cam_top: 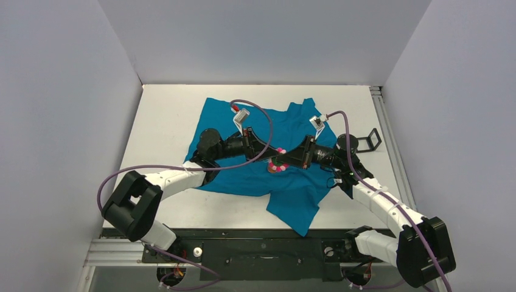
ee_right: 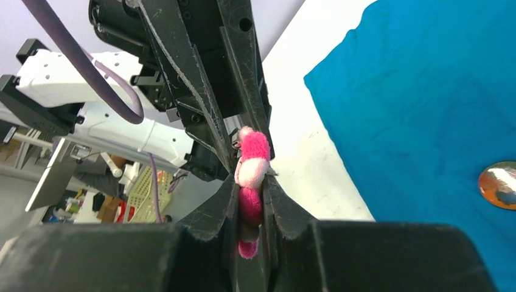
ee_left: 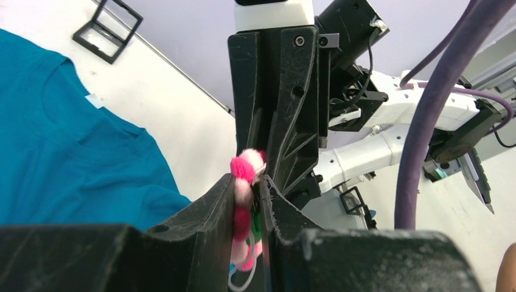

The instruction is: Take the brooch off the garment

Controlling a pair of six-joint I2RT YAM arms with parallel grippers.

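Observation:
Near the middle of the top view, a pink-and-white fluffy ring [cam_top: 279,168] with some green inside hangs above the teal garment [cam_top: 234,181]. Both grippers hold this ring. My left gripper is shut on its fluffy edge, and a pale loop dangles below. Facing it from the other side, my right gripper is shut on the opposite edge. A round shiny disc [ee_right: 500,185], possibly the brooch, rests on the garment, apart from both grippers; whether it is pinned there cannot be told. The fingers hide part of the ring.
A black square frame [cam_top: 369,141] lies on the white table [cam_top: 164,121] at the right, past the garment. The two gripper tips nearly meet over the cloth. Purple cables loop above both arms. Bare table lies at the left.

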